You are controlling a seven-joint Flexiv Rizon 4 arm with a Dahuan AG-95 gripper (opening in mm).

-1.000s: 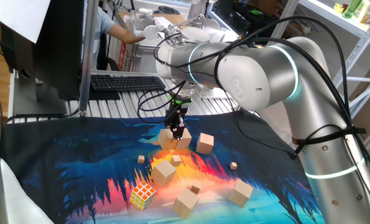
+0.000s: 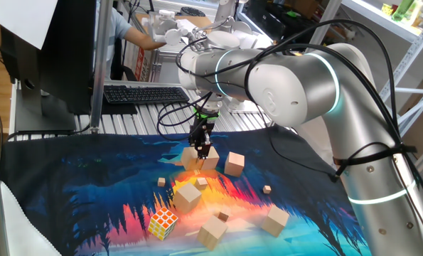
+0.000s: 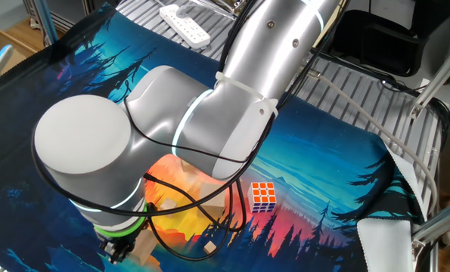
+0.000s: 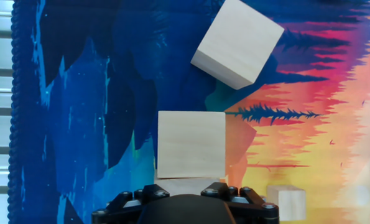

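Two pale wooden blocks stand side by side at the far edge of the colourful cloth: the left block and the right block. My gripper points down at them. In the wrist view, one block lies just ahead of my gripper, and a second block shows partly between the black fingers. The gripper's body hides the rest of that block and the fingertips' contact, so I cannot tell whether it is held. In exterior view 2 the gripper is partly hidden by the arm.
Another large block stands right of the pair. Nearer lie more wooden blocks, small cubes and a Rubik's cube. A keyboard sits behind the cloth. The cloth's left side is clear.
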